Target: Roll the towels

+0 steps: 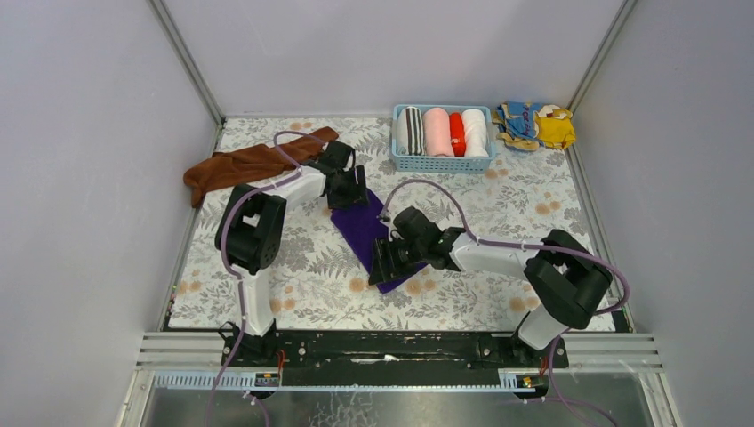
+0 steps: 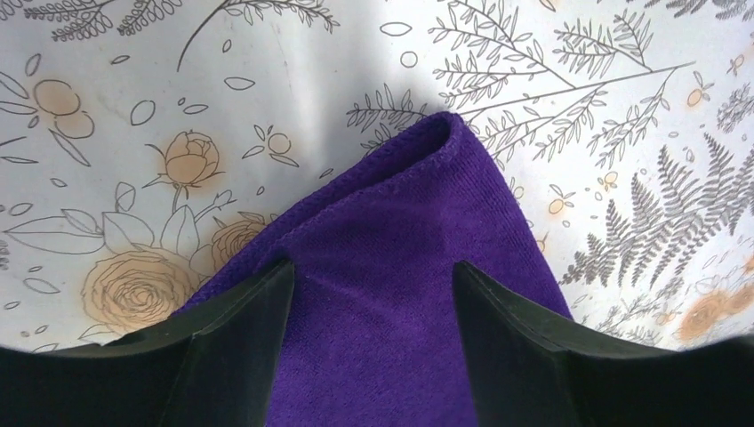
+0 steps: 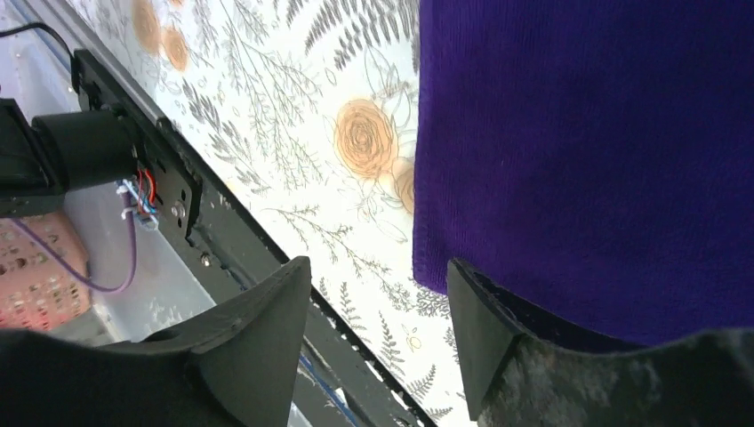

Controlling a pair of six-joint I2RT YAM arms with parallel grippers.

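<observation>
The purple towel (image 1: 360, 231) lies folded flat on the table, set diagonally between my two grippers, with a folded corner in the left wrist view (image 2: 382, 240). My left gripper (image 1: 353, 185) is over its upper end, fingers apart either side of the fabric. My right gripper (image 1: 385, 264) is over the lower end; in the right wrist view its open fingers straddle the towel's edge near a corner (image 3: 431, 271).
A blue basket (image 1: 441, 165) with several rolled towels stands at the back. A brown cloth (image 1: 218, 172) lies back left, and blue and yellow cloths (image 1: 533, 124) back right. The table (image 1: 480, 205) is clear at right.
</observation>
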